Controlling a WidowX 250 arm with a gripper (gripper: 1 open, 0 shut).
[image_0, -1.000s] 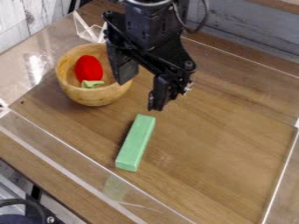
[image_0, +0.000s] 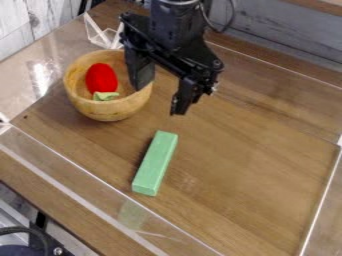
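The dark gripper (image_0: 181, 85) hangs over the middle back of the wooden table (image_0: 261, 160), open, just right of a wooden bowl (image_0: 96, 106). The bowl holds a red object (image_0: 100, 76) and a small green piece (image_0: 106, 96). A long mint-green bar (image_0: 155, 162) lies on the table in front of the gripper, apart from it.
The right half of the table is clear. A low wall edge runs along the back and right. A white wire-like object (image_0: 104, 34) is at the back left, and dark cables are at the lower left corner.
The gripper has shifted slightly up and back in the view, away from the green bar. The bowl and bar are where they were.
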